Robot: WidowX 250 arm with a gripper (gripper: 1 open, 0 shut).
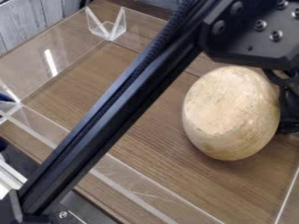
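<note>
A pale wooden round object (229, 112), like an upturned bowl, sits at the right of the camera view on the wooden floor. Black gripper parts (282, 94) reach behind its right side, beneath the dark bolted arm at top right. The fingertips are mostly hidden by the object, so whether they grip it cannot be made out.
Clear plastic walls and brackets (107, 26) edge the wooden floor (152, 175) on the left and bottom. A long black arm beam crosses diagonally from top right to bottom left. Bare floor lies left of the wooden object.
</note>
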